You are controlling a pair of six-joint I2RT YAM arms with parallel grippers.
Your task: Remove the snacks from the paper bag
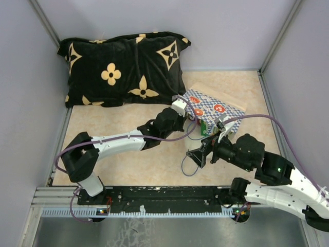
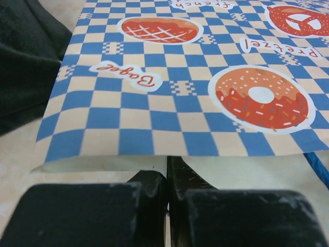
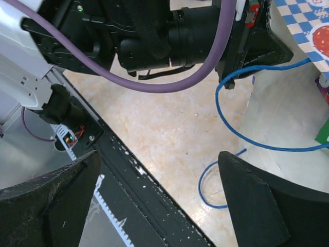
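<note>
The paper bag (image 1: 212, 106), blue-and-beige checked with printed breads, lies on its side at the right, mouth facing the front. My left gripper is shut on the bag's edge at its left side; the printed panel hides most of that grip. Of the snacks, a green pack (image 3: 323, 133) and a purple pack (image 3: 324, 85) show only in part inside the bag. My right gripper stands open in front of the mouth, its fingers (image 3: 257, 200) apart. A blue cord handle (image 3: 262, 145) hangs in a loop from the bag.
A black patterned cushion (image 1: 123, 69) leans along the back wall, close to the bag's left side. Bare tabletop (image 1: 118, 118) lies free at left and centre. A second blue cord loop (image 3: 201, 189) reaches toward the front edge.
</note>
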